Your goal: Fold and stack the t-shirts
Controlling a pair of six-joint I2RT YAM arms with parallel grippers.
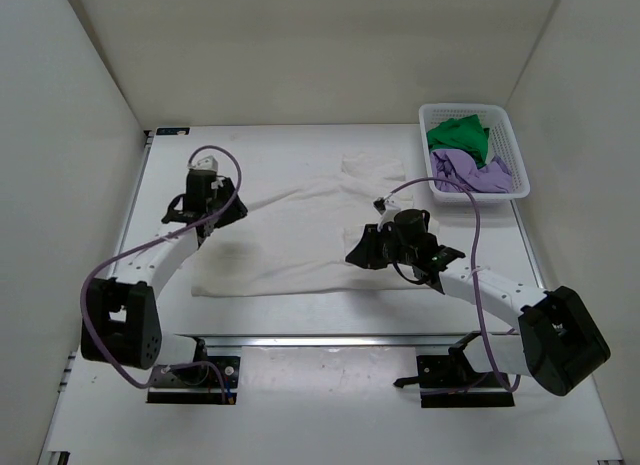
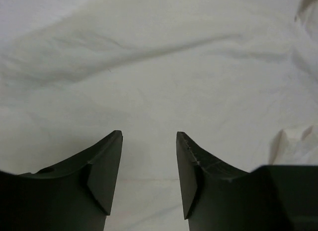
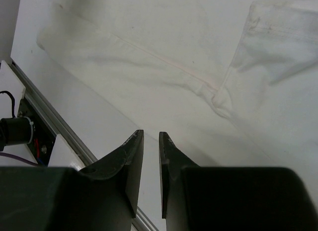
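Note:
A white t-shirt lies spread across the table, its body to the left and its sleeves toward the right. A soft crease crosses it in the left wrist view. Above the shirt's left part hangs my left gripper, its fingers well apart and only cloth below showing in the gap. My right gripper hovers over the shirt's near right part. Its fingers stand a narrow gap apart, with nothing held between them; a sleeve lies on the right in that wrist view.
A white basket holding a green cloth and a purple cloth stands at the back right. Bare table shows behind the shirt, and a metal rail runs along the front.

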